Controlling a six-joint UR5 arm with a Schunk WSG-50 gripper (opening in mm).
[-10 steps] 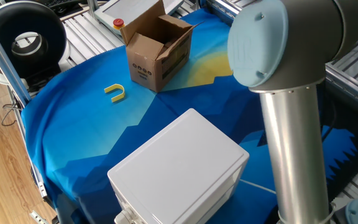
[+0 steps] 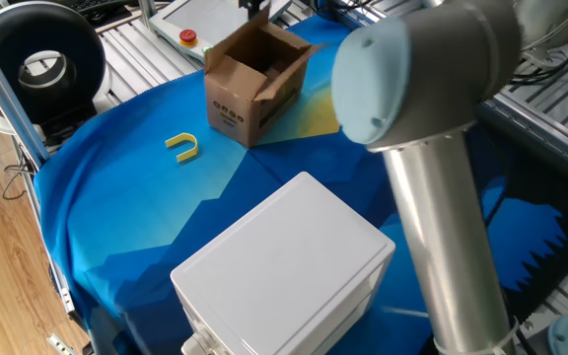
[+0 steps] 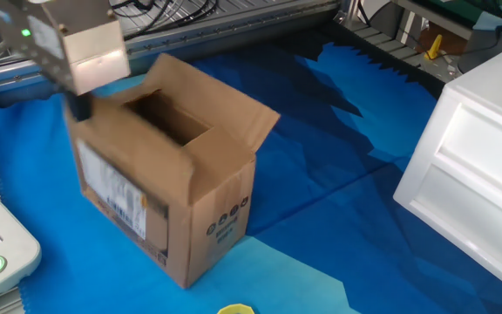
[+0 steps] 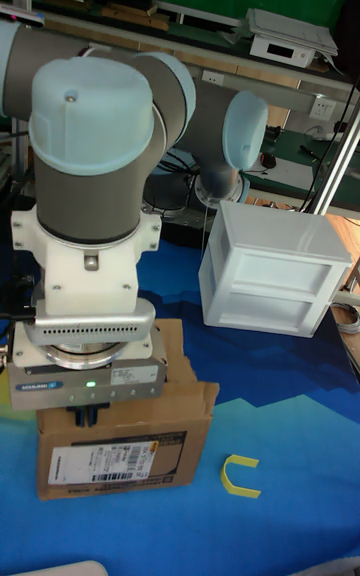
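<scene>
An open cardboard box (image 3: 207, 196) stands upright on the blue cloth, its flaps raised. In exterior view 2 my gripper (image 3: 78, 106) is at the box's near long flap (image 3: 142, 144), on the label side, its dark fingers low against the flap's far-left end. That flap is blurred and leans over the opening. In exterior view 3 the gripper (image 4: 88, 416) is in front of the box, above its label. Whether the fingers are apart or together is unclear, and so is whether the flap is between them. From exterior view 1 only a dark tip shows behind the flap (image 2: 237, 41).
A white drawer unit (image 2: 284, 261) stands apart from the box. A yellow U-shaped piece (image 2: 182, 148) lies on the cloth, with open cloth around it. Beside the box is a control panel with a red button (image 2: 187, 37).
The arm has swung left in exterior view 1, and the gripper's dark tip has come into view at the box. The box's back-left flap has tipped inward; the box has shifted slightly.
</scene>
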